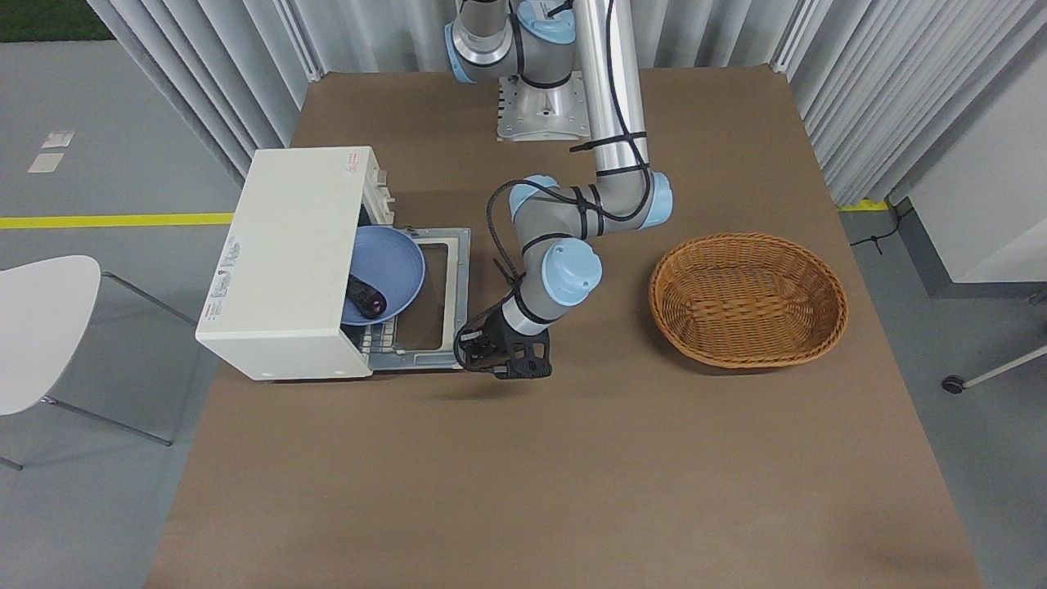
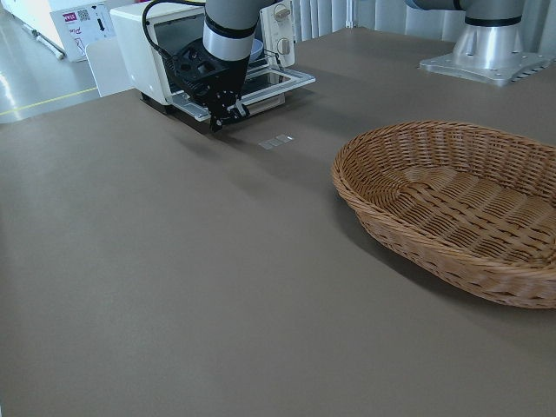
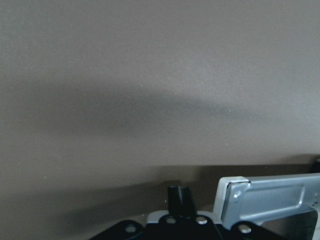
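A white oven (image 1: pixel 277 255) lies on the table with its door (image 1: pixel 442 358) folded down. A blue plate (image 1: pixel 387 255) with a dark object (image 1: pixel 365 298) on it sits inside the opening. My black gripper (image 2: pixel 228 116) is low at the front corner of the door; in the wrist view the door's metal edge (image 3: pixel 265 195) lies right beside the dark finger tip. I cannot tell whether the fingers are open or shut.
A wicker basket (image 1: pixel 748 299) stands to the right with clear space around it. The front half of the table (image 1: pixel 559 471) is bare. A white chair (image 1: pixel 39 324) stands off the left edge.
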